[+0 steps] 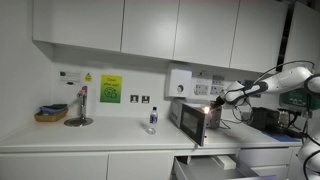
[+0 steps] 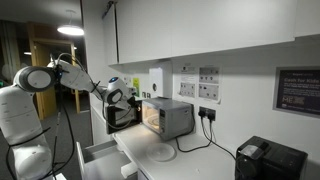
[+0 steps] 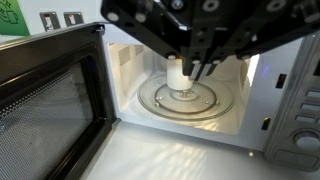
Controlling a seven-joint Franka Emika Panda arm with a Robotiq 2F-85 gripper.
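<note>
The microwave stands with its door swung open to the left in the wrist view, its inside lit. On its glass turntable is a white, cup-like object, partly covered by my gripper. My gripper is at the opening, its dark fingers shut close together with nothing visible between them. Whether the fingers are in front of the white object or touching it is hard to tell. In exterior view 1 the open door hides much of the microwave.
A round white plate lies on the counter in front of the microwave. Below the counter a drawer is pulled out. A water bottle stands left of the microwave; the counter towards the sink tap is largely clear.
</note>
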